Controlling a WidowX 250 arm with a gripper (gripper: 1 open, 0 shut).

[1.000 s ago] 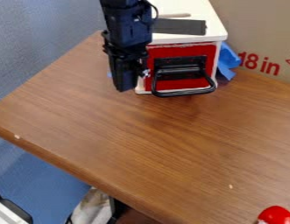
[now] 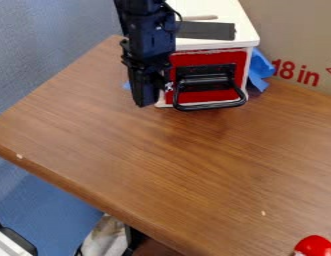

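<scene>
My black gripper [image 2: 145, 88] hangs pointing down at the left front corner of a small red and white box [image 2: 188, 97], at the back of the wooden table. The box has a white top with a dark grey strip and a black front piece with a looped handle [image 2: 211, 104]. The fingers are in shadow and overlap each other in this view, so their opening is unclear.
Blue material [image 2: 257, 72] lies right of the box, before a cardboard panel [image 2: 295, 40]. A red rounded object [image 2: 315, 247] sits at the lower right. The table [image 2: 154, 170] is otherwise clear in front.
The gripper has shifted slightly to the right and a little lower beside the box. The box has not visibly moved.
</scene>
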